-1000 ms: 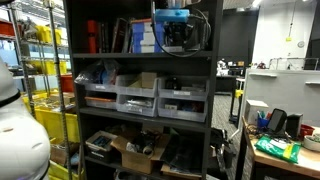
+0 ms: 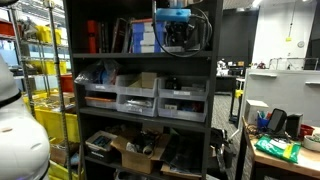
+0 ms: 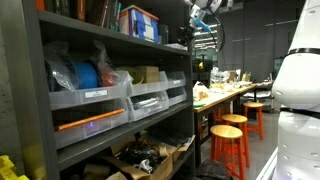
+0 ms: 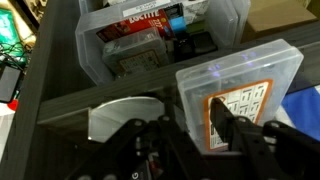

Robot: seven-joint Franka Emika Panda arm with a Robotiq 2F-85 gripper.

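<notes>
In the wrist view my gripper points at the shelf, its dark fingers apart. A clear plastic box [image 4: 285, 62] with an orange-bordered white label [image 4: 245, 100] lies just beyond the fingertips, its left end showing in line with the gap. Whether the fingers touch it cannot be told. Left of the box is a round whitish thing [image 4: 115, 120], partly hidden by the gripper. Exterior view 1 has the gripper [image 2: 178, 38] high in front of the top shelf, by the blue-and-white boxes [image 2: 145, 36]; its fingers are too small to read there.
Clear bins [image 2: 136, 104] fill the middle shelf [image 4: 130, 84], one holding a red-labelled pack [image 4: 160, 18]. Cardboard boxes [image 2: 137, 153] stand on the low shelf. The shelf unit's upright [image 2: 211, 80] is close to the arm. A table [image 2: 285, 155] stands at the right.
Little differs between the two frames of exterior view 1; the gripper is near the top shelf in both and the shelf contents have not visibly moved.
</notes>
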